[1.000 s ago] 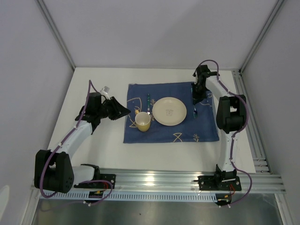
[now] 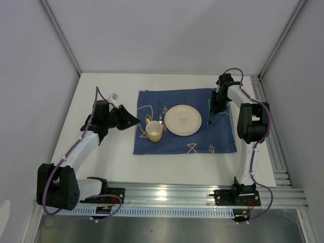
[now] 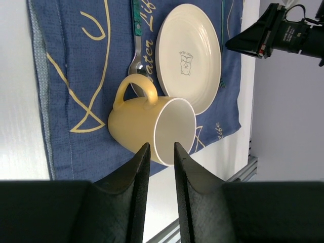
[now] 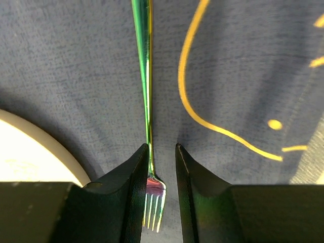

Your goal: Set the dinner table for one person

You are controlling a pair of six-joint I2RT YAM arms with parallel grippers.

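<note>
A cream plate (image 2: 183, 120) lies mid-mat. A yellow mug (image 2: 154, 132) stands left of it, handle toward the back; a green-handled spoon (image 2: 160, 110) lies between them. The fork (image 2: 209, 116) lies right of the plate; the right wrist view shows its tines (image 4: 154, 201) toward the bottom. My left gripper (image 2: 135, 122) is over the mat's left edge, its fingers (image 3: 139, 192) part open above and near the mug, holding nothing. My right gripper (image 2: 215, 108) is low beside the fork, fingers (image 4: 202, 207) apart, nothing seen held.
The blue mat (image 2: 177, 147) covers the middle of the white table (image 2: 111, 162). Bare table surrounds it at the left and front. Metal rails run along the table's front and right edges.
The right arm has shifted slightly to the right, its gripper now just right of the fork. The left arm, plate, mug and spoon look unmoved, but the fork has shifted.
</note>
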